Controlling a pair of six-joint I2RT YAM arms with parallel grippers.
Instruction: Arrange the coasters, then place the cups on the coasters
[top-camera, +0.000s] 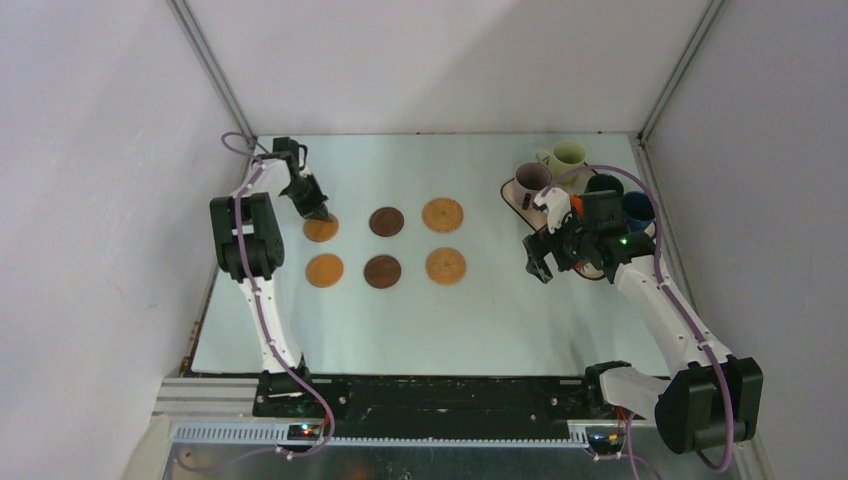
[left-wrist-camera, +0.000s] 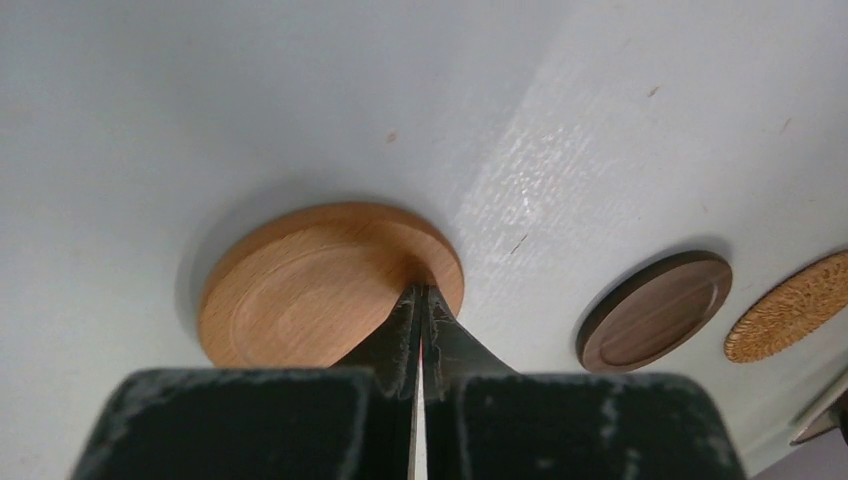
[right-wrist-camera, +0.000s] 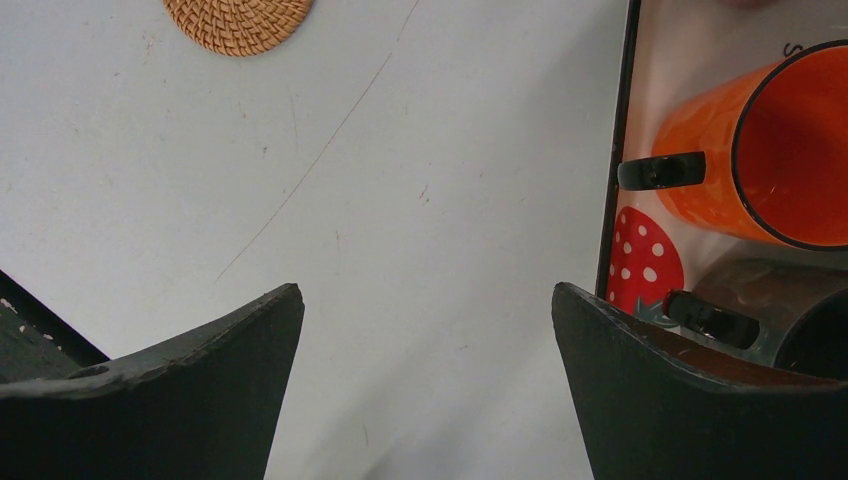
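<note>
My left gripper (top-camera: 322, 214) is shut with nothing showing between its fingers, its tips at the upper right part of a light wooden coaster (left-wrist-camera: 290, 290) at the back left. Other coasters are a dark one (left-wrist-camera: 655, 310), a woven one (top-camera: 444, 215) and several more in two rows. My right gripper stands open and empty beside a tray (top-camera: 520, 205) of cups at the right: an orange cup (right-wrist-camera: 700, 125), a dark one (right-wrist-camera: 770, 280), a pinkish one (top-camera: 532, 178), a pale green one (top-camera: 568, 158) and a blue one (top-camera: 637, 210).
The table (top-camera: 420, 330) is clear in front of the coasters and behind them. Walls border it on the left, back and right.
</note>
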